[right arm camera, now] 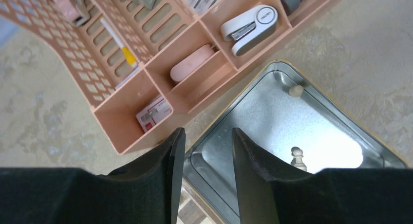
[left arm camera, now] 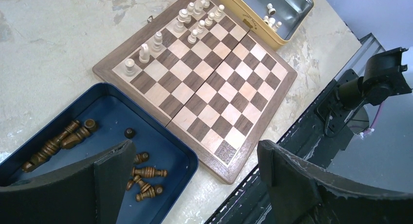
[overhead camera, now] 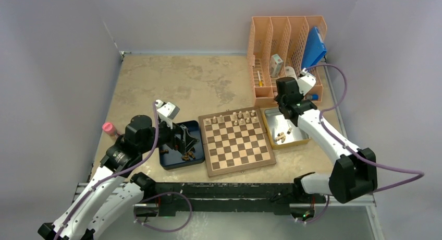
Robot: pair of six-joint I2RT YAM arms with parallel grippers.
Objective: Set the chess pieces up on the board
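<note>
The wooden chessboard [overhead camera: 237, 141] lies flat in the middle of the table. White pieces stand along its far edge, among them a knight [left arm camera: 144, 53] and a corner piece [left arm camera: 129, 66], with several pawns in front. Dark brown pieces [left arm camera: 148, 172] lie in the blue tray [left arm camera: 182, 158] left of the board. Over that tray hangs my left gripper, open and empty. My right gripper, also open and empty, is above the metal tray [right arm camera: 258, 107], where a few light pieces lie, including a pawn-like one [right arm camera: 297, 158].
A salmon-coloured organizer [overhead camera: 263, 96] stands behind the metal tray, close to my right gripper, holding a stapler [right arm camera: 251, 29] and other stationery. A pink-capped bottle [overhead camera: 108, 128] is at the far left. The back left of the table is bare.
</note>
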